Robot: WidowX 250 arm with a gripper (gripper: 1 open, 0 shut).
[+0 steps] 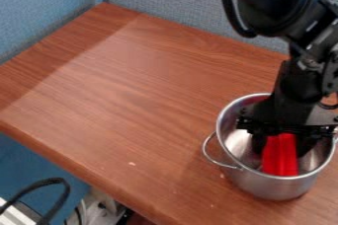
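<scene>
A steel pot (243, 170) with wire side handles stands on the right of the wooden table. A red object (279, 154) is inside it. My black gripper (280, 134) is down in the pot at the top of the red object, shut on it; its fingertips are largely hidden by the gripper body.
The wooden table (119, 91) is clear to the left and behind. Blue-grey partitions (172, 2) border the back and left. A black cable loops beyond the table's front-left edge.
</scene>
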